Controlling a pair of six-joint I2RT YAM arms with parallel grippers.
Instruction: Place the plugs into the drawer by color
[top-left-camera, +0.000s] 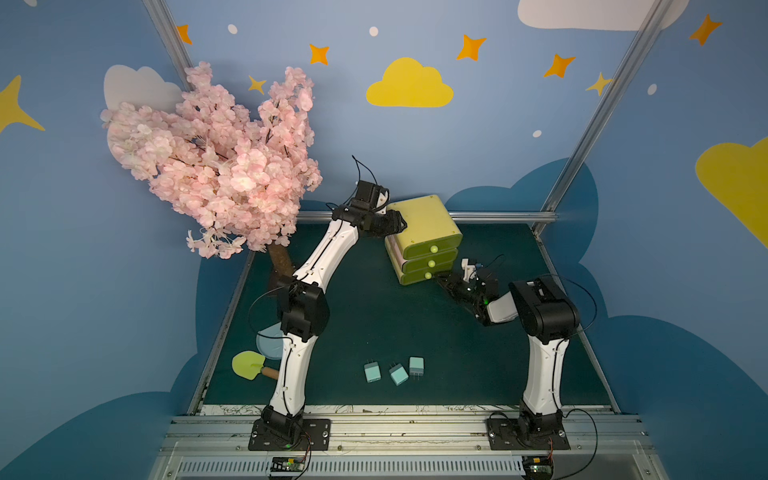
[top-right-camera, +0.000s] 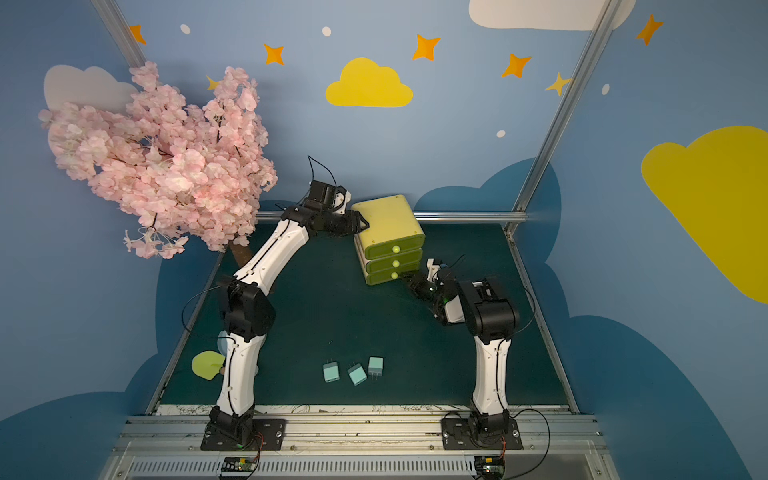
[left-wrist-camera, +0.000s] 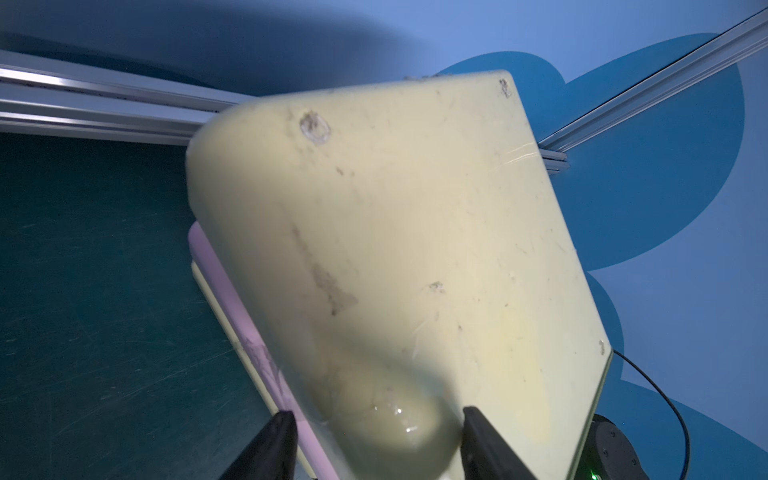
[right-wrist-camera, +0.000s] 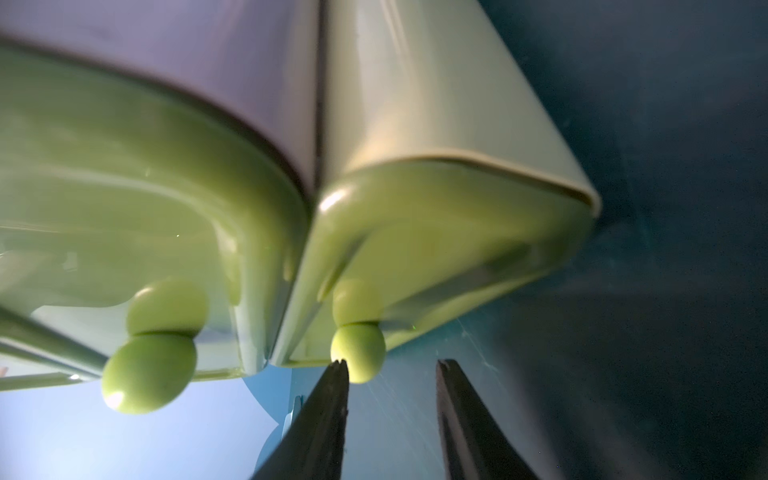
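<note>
A three-tier drawer box (top-left-camera: 420, 224) with green fronts and round knobs stands at the back centre. My left gripper is on the pale yellow top unit's upper left, its fingers either side of a bulge on it. In the right wrist view my right gripper is part open at the bottom drawer, its fingertips just short of the knob (right-wrist-camera: 357, 350), nothing visible between them. Three light teal plugs (top-left-camera: 372, 371) lie apart near the front centre of the table.
A blossom tree (top-left-camera: 232, 160) fills the back left. A green shovel (top-left-camera: 248, 364) and a blue dish (top-left-camera: 268, 344) lie at the front left. The table's middle is clear.
</note>
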